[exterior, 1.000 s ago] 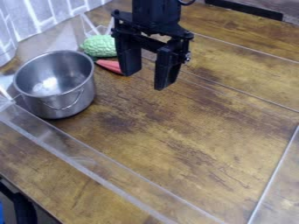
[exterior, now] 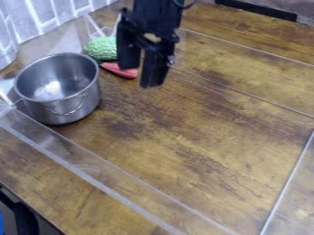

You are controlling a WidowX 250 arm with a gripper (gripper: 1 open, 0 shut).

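Note:
The dark gripper [exterior: 140, 66] hangs over the wooden table, upper centre of the camera view, right of a steel pot [exterior: 55, 87]. It is blurred, so whether its fingers are open or shut cannot be told. Behind it at the left lie a green textured vegetable-like object [exterior: 101, 49] and a red elongated object [exterior: 120, 70], both partly hidden by the gripper.
The wooden table [exterior: 208, 147] is clear across its right and front. Clear plastic strips or edges run along the left and right sides. A pale ribbed surface stands at the back left.
The gripper has moved up and a little left in the view and turned, now appearing narrower and blurred. The pot and the other objects have not visibly moved.

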